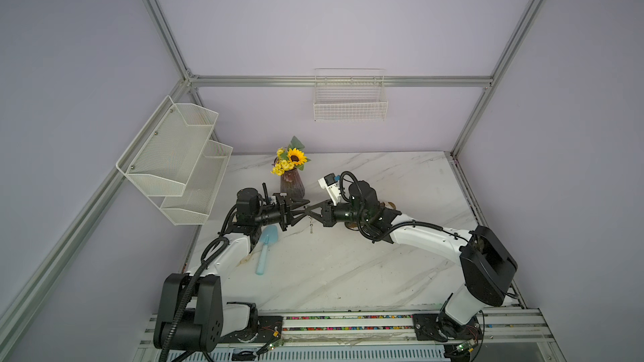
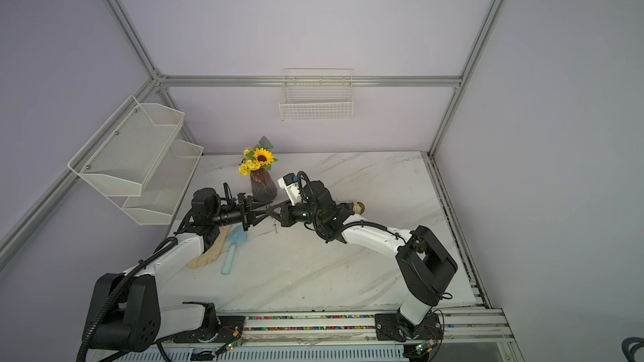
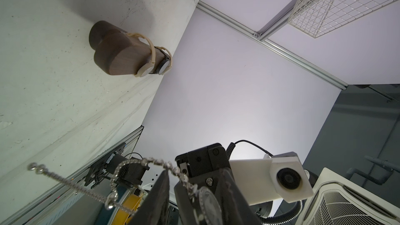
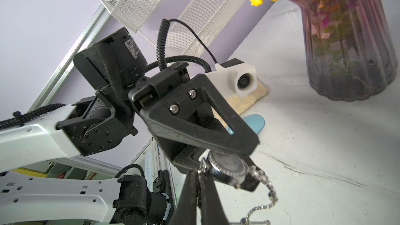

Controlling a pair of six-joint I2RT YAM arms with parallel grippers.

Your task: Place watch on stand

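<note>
A silver watch (image 4: 227, 166) with a crystal bezel and chain band (image 3: 79, 185) dangles where the two grippers meet above the table. My right gripper is shut on it at its fingertips. The fingers of my left gripper (image 1: 302, 211) stand apart round the watch, close to the right gripper's tips. A wooden watch stand (image 3: 118, 54) with two strapped watches rests on the table, mostly behind the right arm in both top views.
A vase of flowers (image 4: 345, 50) stands just behind the grippers. A blue scoop (image 1: 262, 258) and beige glove (image 2: 206, 254) lie at the left. Wire baskets (image 1: 350, 110) hang on the walls. The table's front middle and back right are clear.
</note>
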